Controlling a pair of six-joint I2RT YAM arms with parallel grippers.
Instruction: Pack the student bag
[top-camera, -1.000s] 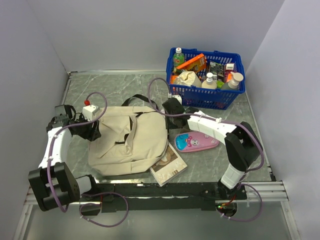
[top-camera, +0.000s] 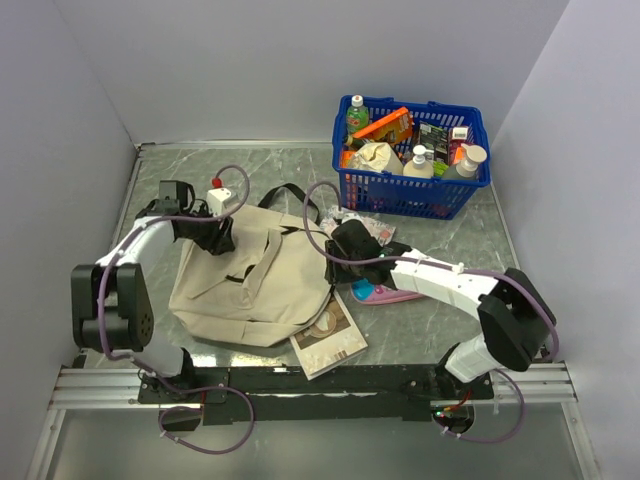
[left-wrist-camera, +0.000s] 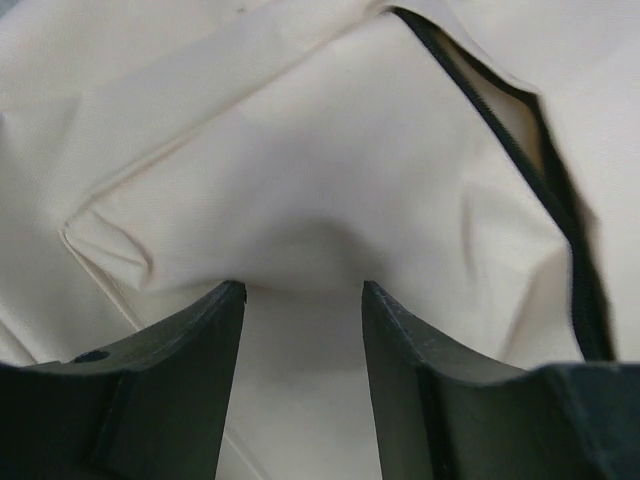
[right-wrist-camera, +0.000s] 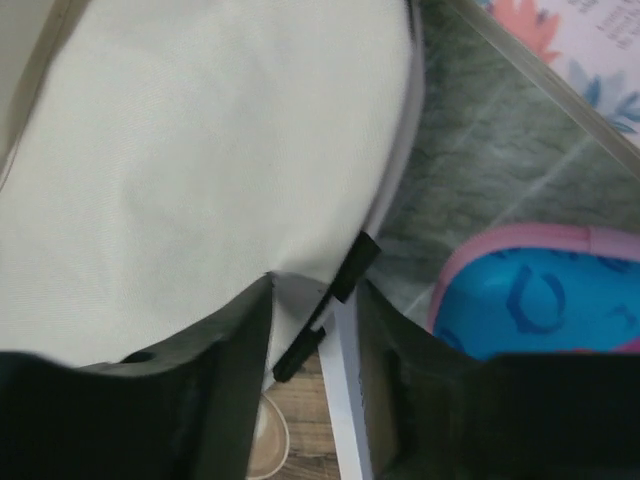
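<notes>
The beige cloth bag (top-camera: 205, 300) lies flat on the left half of the table. Over its upper left part stands my left gripper (top-camera: 222, 245), open, with only bag cloth (left-wrist-camera: 300, 180) beneath its fingers. My right gripper (top-camera: 331, 274) is at the bag's right edge. In the right wrist view its fingers stand apart, one on either side of the edge with a black strap piece (right-wrist-camera: 355, 265); contact cannot be told. A book (top-camera: 335, 345) lies at the bag's lower right, partly under it. The pink and blue pencil case (right-wrist-camera: 540, 310) is partly hidden by my right arm from above.
A full blue basket (top-camera: 410, 190) of bottles and boxes stands at the back right. A flower-patterned item (right-wrist-camera: 590, 60) lies in front of it, partly behind my right arm. Table surface (top-camera: 445, 330) is bare at the front right.
My left gripper has moved right, over the bag. My right gripper has come toward the front along the bag's edge. The bag and book have shifted slightly left.
</notes>
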